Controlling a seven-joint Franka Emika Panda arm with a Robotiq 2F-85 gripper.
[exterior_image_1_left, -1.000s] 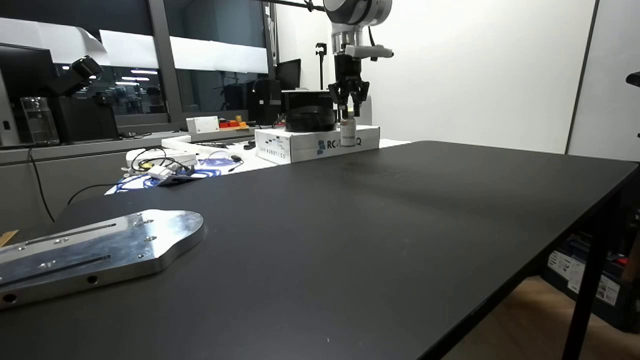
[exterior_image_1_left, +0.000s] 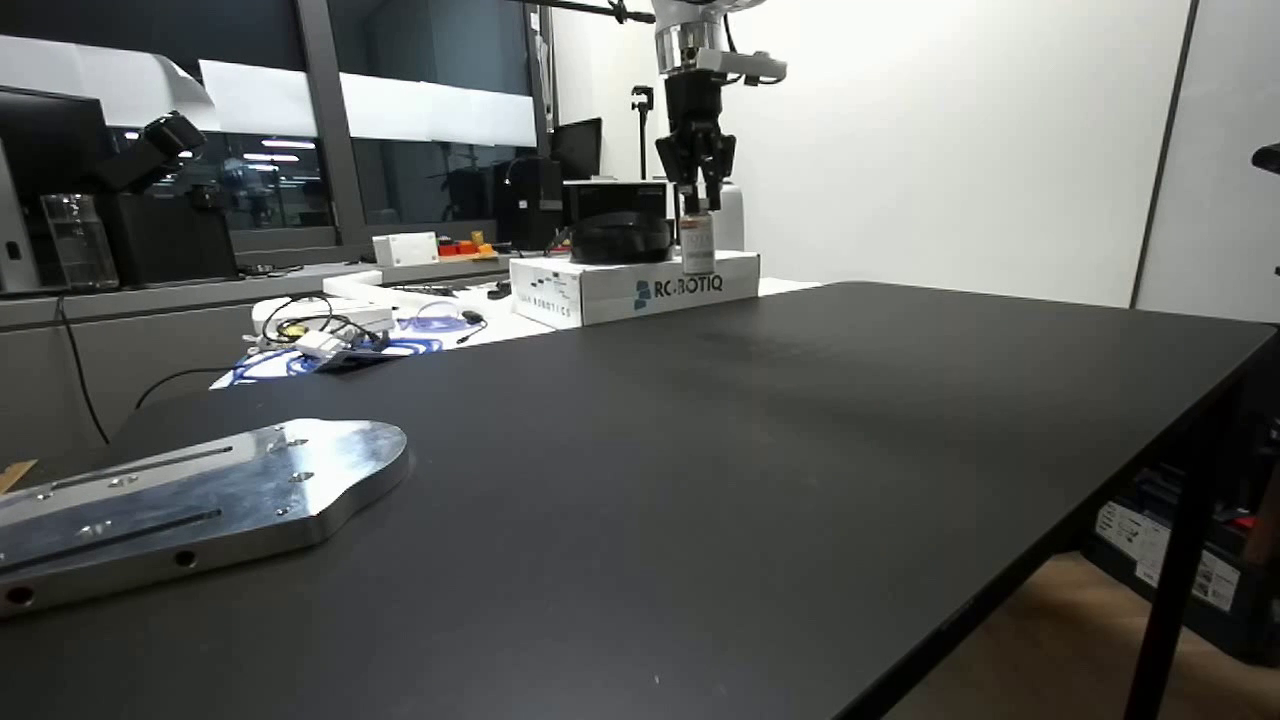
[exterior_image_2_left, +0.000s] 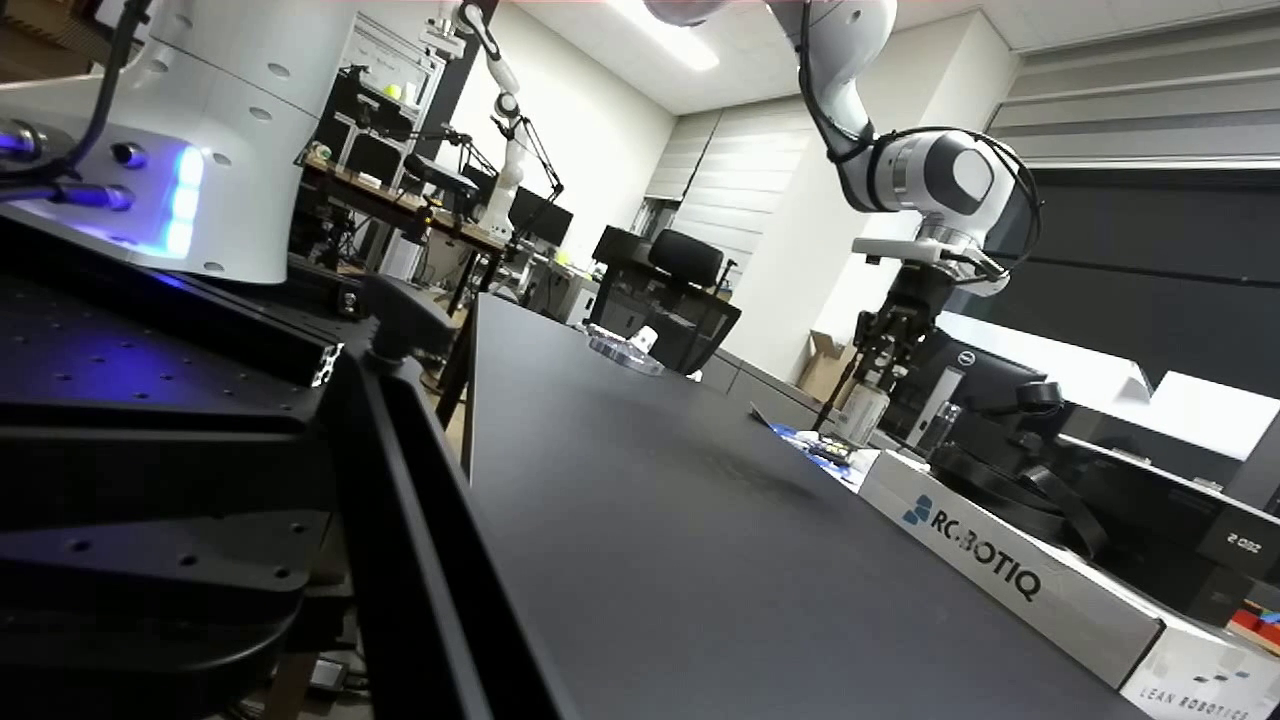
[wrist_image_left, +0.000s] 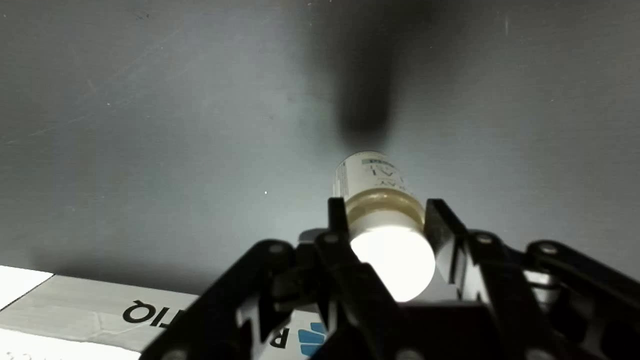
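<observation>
A small bottle (exterior_image_1_left: 697, 248) with a white label hangs upright above the far part of the black table, in front of the ROBOTIQ box. My gripper (exterior_image_1_left: 698, 204) is shut on its upper end. From the wrist, the white cap (wrist_image_left: 393, 261) and an amber-toned neck sit between the two black fingers, with the label facing away below. In the second exterior view the same bottle (exterior_image_2_left: 860, 414) dangles beneath my gripper (exterior_image_2_left: 878, 374), clear of the tabletop.
The white ROBOTIQ box (exterior_image_1_left: 636, 288) lies along the table's far edge, black gear on top. A metal plate (exterior_image_1_left: 204, 492) rests at the near left. Cables (exterior_image_1_left: 348, 342) clutter a white surface beyond. The black table's (exterior_image_1_left: 744, 480) middle is bare.
The gripper and the bottle have risen a little, so the bottle's base now stands higher against the box. The box and metal plate have not moved.
</observation>
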